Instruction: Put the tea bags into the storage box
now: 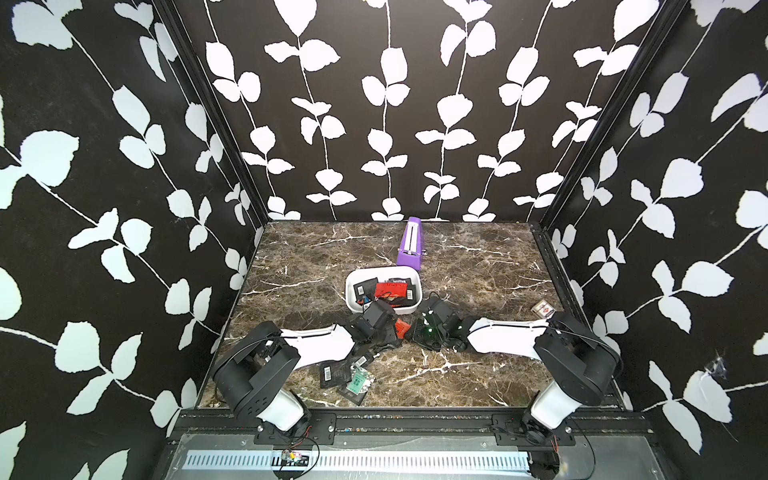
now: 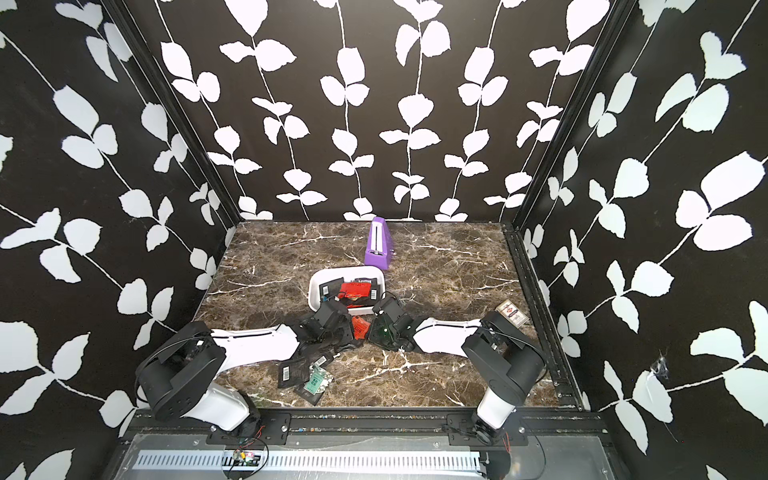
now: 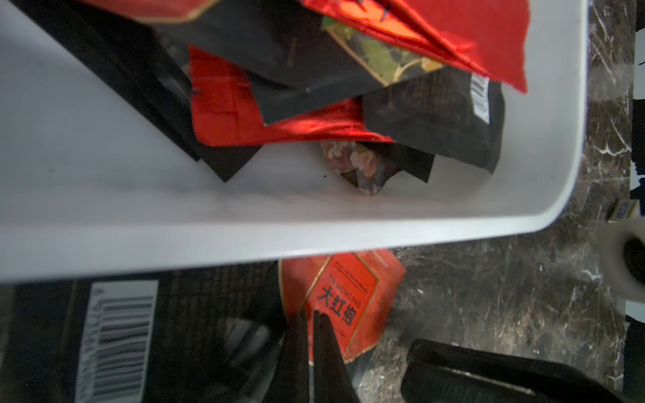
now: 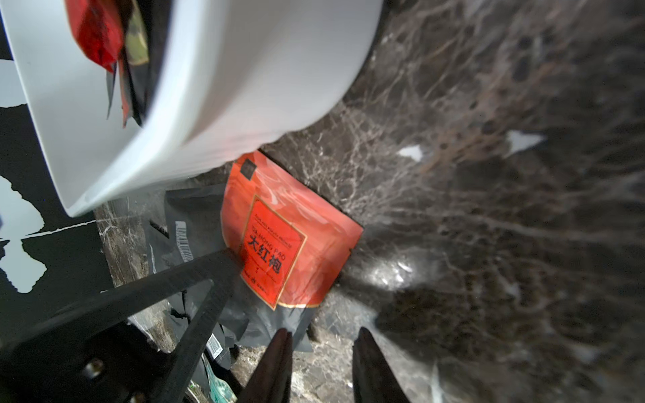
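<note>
A red-and-black tea bag (image 4: 272, 245) lies just in front of the white storage box (image 3: 376, 231). My left gripper is shut, its tips against this bag's edge; whether the foil is pinched between them I cannot tell. From the other side comes my right gripper, part open with nothing between its fingers, beside the bag's lower edge. Red and black tea bags (image 1: 391, 289) fill part of the box. Several others, dark ones and a green one (image 1: 359, 380), lie on the table below the left arm, partly hidden by it.
Behind the box stands a purple wedge-shaped object (image 1: 410, 244). A small box (image 2: 512, 313) lies near the right table edge, close to the right arm. The dark marble table (image 1: 488, 264) is clear at the back right.
</note>
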